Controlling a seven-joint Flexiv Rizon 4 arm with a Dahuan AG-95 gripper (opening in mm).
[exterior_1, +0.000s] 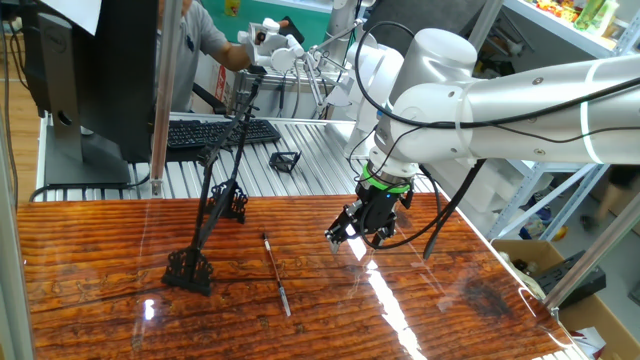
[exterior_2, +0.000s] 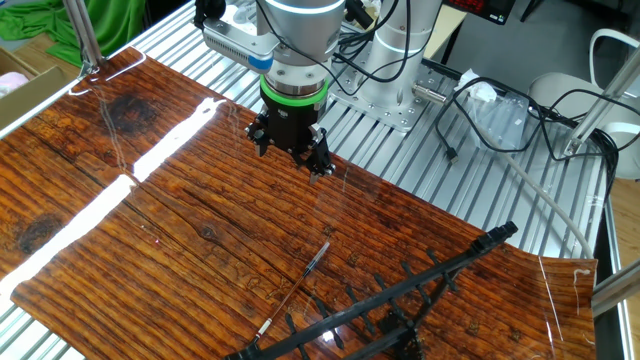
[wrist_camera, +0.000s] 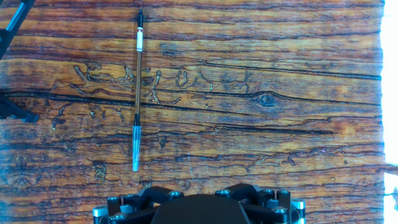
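Note:
A slim brush or pen (exterior_1: 277, 276) with a brown shaft and a clear cap lies flat on the wood-grain table surface. In exterior view 2 the same brush (exterior_2: 290, 293) lies beside the black rack (exterior_2: 495, 237). The wrist view shows the brush (wrist_camera: 138, 87) left of centre, its capped end towards the gripper. My gripper (exterior_2: 290, 165) hangs above the table near the robot's base side, open and clear of the brush. Its spread fingers show at the bottom of the wrist view, and nothing is visible between them.
The tall black rack stands on ornate feet (exterior_1: 188, 270) left of the brush in exterior view 1. A keyboard (exterior_1: 222, 133) and monitor (exterior_1: 80, 90) are behind the table, with a person beyond. Bare tabletop (exterior_2: 150, 210) spreads away from the rack.

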